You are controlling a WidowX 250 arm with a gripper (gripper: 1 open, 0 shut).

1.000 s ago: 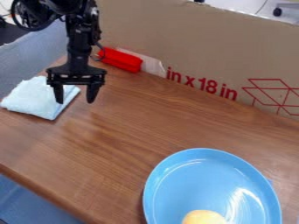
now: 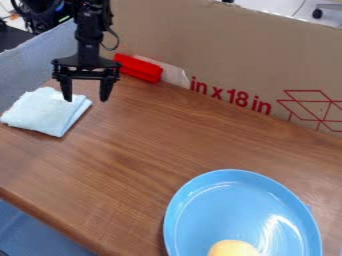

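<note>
My black gripper (image 2: 86,92) hangs at the upper left, open, its two fingers pointing down just to the right of and behind a folded pale blue-white cloth (image 2: 43,114) on the wooden table. Nothing shows between the fingers. A red object (image 2: 138,67) lies behind the gripper against the cardboard wall. In the lower right, a blue plate (image 2: 254,200) holds a pale yellow round item (image 2: 233,249).
A cardboard panel (image 2: 241,50) with red printing bounds the back. A grey padded surface (image 2: 27,74) borders the left. The middle of the wooden table (image 2: 160,150) is clear.
Compared with a second ago, the gripper has moved a little up and back, away from the camera. The cloth, plate and red object look unmoved.
</note>
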